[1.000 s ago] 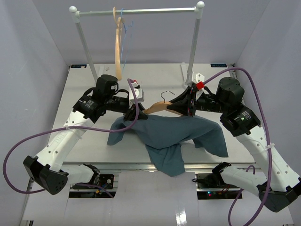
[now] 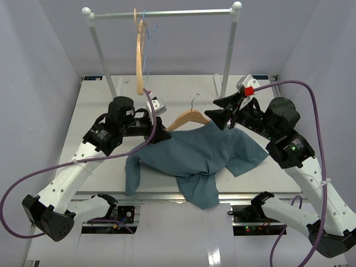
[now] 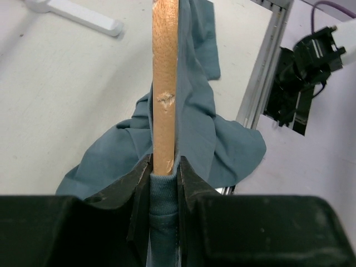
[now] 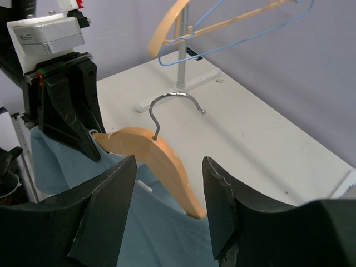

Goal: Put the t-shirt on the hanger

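A teal t-shirt (image 2: 194, 150) drapes over the table, with a wooden hanger (image 2: 191, 115) upright in its top edge and its metal hook (image 4: 177, 95) free. My left gripper is shut on the shirt together with the hanger's left end; in the right wrist view it shows at the upper left. My right gripper stands open just above the hanger's right end, which shows beyond and between its fingers, with the shirt below.
A rack (image 2: 186, 12) above the table holds wooden hangers (image 2: 139, 61) and blue hangers at its left. Bare table (image 4: 261, 150) lies behind the hanger. Side walls flank both arms.
My right gripper has moved up and away from the hanger's right end, letting it go. The left gripper has shifted slightly left and down; the shirt's right part now spreads further back on the table.
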